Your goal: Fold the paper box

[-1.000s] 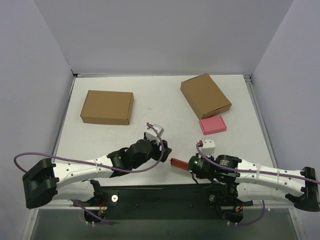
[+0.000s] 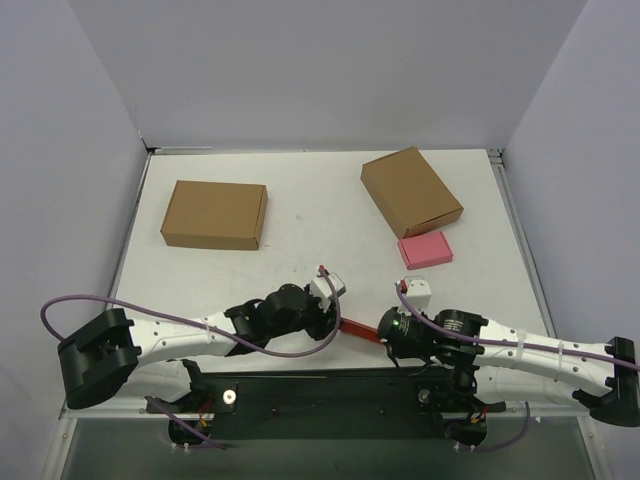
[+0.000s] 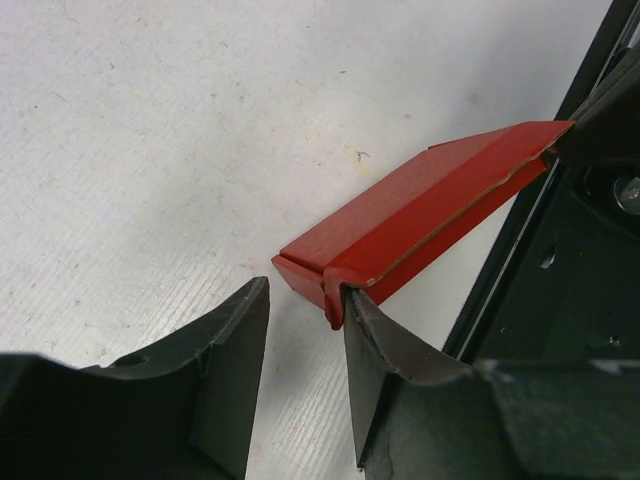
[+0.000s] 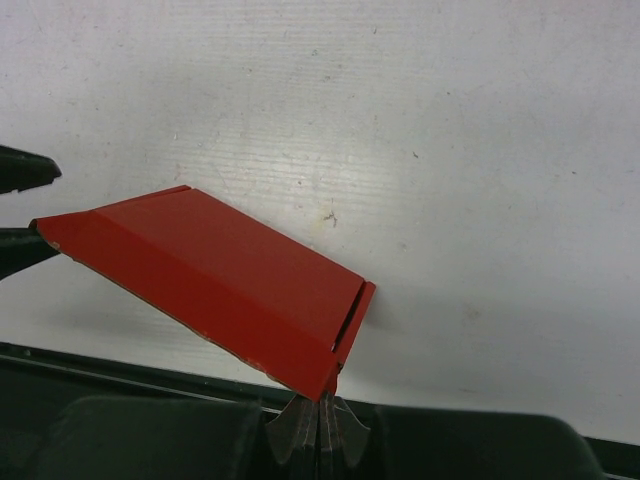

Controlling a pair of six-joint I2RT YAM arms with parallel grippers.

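Observation:
A red paper box lies at the front middle of the table, between the two arms. In the left wrist view my left gripper is part open at the near end of the red box, its fingertips on either side of the small folded corner. In the right wrist view the box slants up to my right gripper, which is shut at its corner; whether paper is between the fingertips is hard to tell. In the top view the right gripper is mostly hidden by its arm.
Two brown cardboard boxes stand at the back left and back right, with a pink box below the right one. The table's middle is clear. The dark front edge is close beside the red box.
My left gripper has moved down and to the right, reaching the red box's end. The right arm has barely moved.

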